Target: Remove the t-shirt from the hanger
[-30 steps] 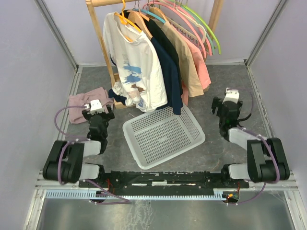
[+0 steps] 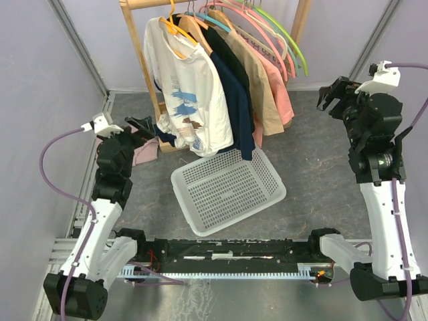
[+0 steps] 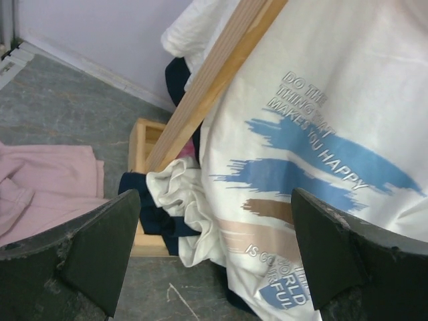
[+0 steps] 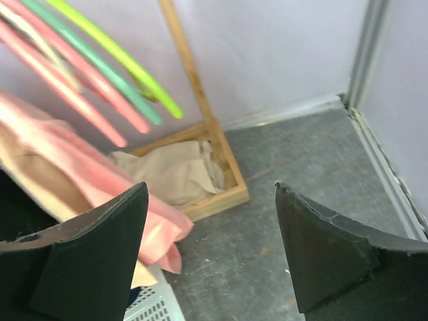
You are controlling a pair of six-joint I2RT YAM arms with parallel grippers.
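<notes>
A white printed t-shirt (image 2: 184,100) hangs on a yellow hanger (image 2: 187,37) at the front left of the wooden rack, with dark, tan and pink garments behind it. In the left wrist view the shirt (image 3: 334,127) fills the right side. My left gripper (image 2: 137,128) is open and empty, just left of the shirt's lower part. My right gripper (image 2: 334,93) is raised to the right of the hanging clothes, open with nothing between its fingers. In the right wrist view the hanger ends and a pink garment (image 4: 154,221) are at the left.
A white plastic basket (image 2: 227,214) lies on the floor below the clothes. A folded pink cloth (image 3: 47,180) lies at the left. The floor (image 2: 321,174) right of the rack is clear; walls bound both sides.
Both arms have risen from low near the front. The right gripper moved up and rightward, the left slightly up. The clothes and basket have not visibly moved.
</notes>
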